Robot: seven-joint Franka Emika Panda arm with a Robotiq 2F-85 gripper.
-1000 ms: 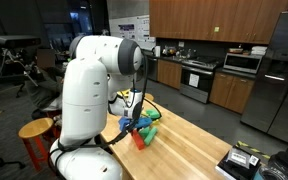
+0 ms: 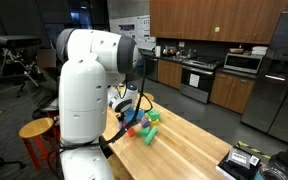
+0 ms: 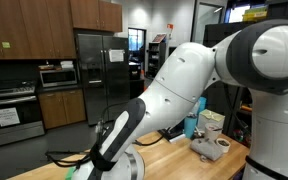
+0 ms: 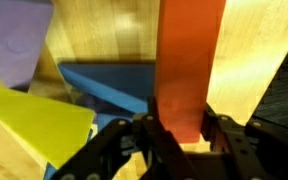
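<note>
A long orange-red block point(image 4: 189, 60) runs between the fingers of my gripper, which is shut on it. In the wrist view, the block reaches up to the top edge. Below and to the left lie a blue block point(image 4: 109, 80), a yellow block point(image 4: 39, 118) and a purple block point(image 4: 16, 38) on the wooden table point(image 4: 109, 25). Exterior view 1 shows the red block point(image 2: 131, 131) small beside the arm, near a green block point(image 2: 150, 136). In exterior view 2 the arm hides the fingers.
To the right, the table point(image 2: 184, 145) has a wide bare stretch. A black device point(image 2: 240, 163) stands at its near right end. On the other side, a blue cup point(image 3: 191, 127) and a grey item point(image 3: 210, 148) stand behind the arm.
The red block has moved up and slightly left in exterior view 1, along with my gripper. The arm has risen and more of the green blocks shows.
</note>
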